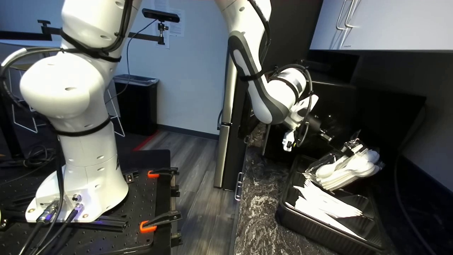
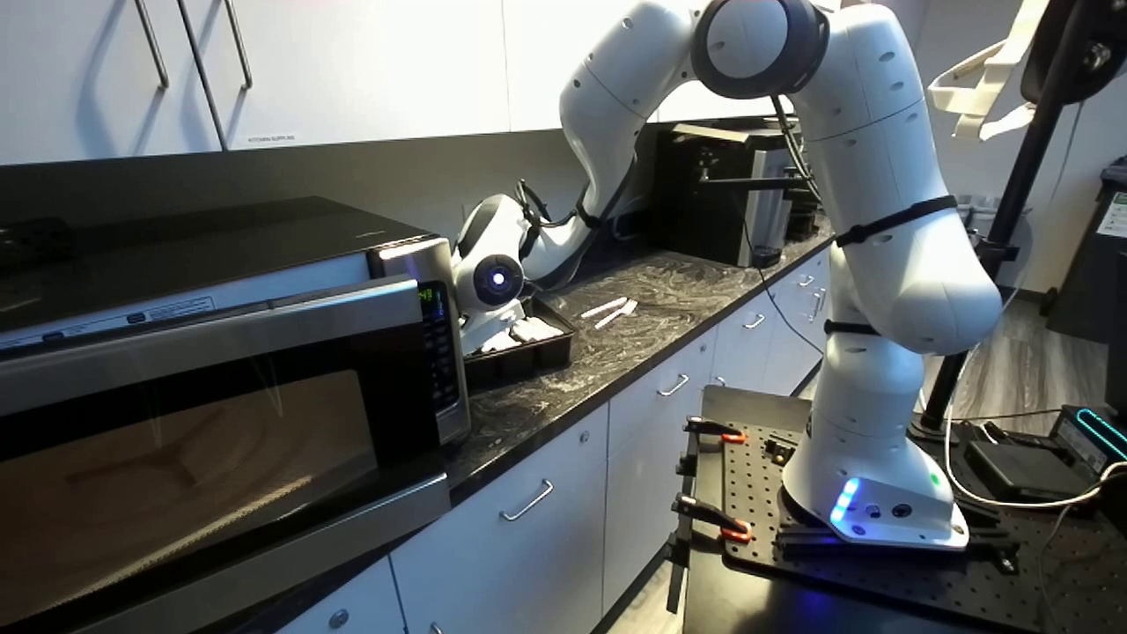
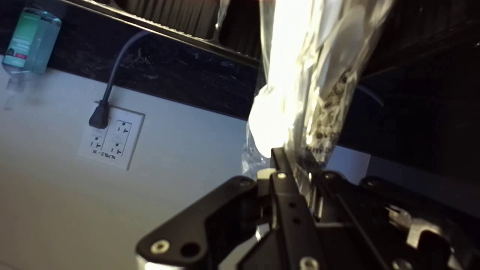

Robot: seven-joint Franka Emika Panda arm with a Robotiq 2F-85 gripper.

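A clear plastic bag of white spoons [image 1: 347, 168] rests at the far end of a black divided tray [image 1: 314, 232]. My gripper [image 1: 350, 147] is shut on the bag's end. In the wrist view the gripper pinches clear film, and the bag [image 3: 330, 99] with its black print stretches away from the fingertips over the tray. Loose white utensils [image 1: 325, 199] lie in the tray's nearer compartments. Exterior view 2 shows the tray [image 2: 528, 359] beside the microwave, with the fingers hidden behind the arm.
The microwave [image 2: 211, 391] stands close by the tray. Two white utensils [image 2: 613, 311] lie on the open dark countertop [image 2: 676, 285]. By the wall are a plugged-in cord [image 3: 101, 114] and a green-labelled bottle [image 3: 31, 40]. Cabinets [image 1: 390, 25] hang above.
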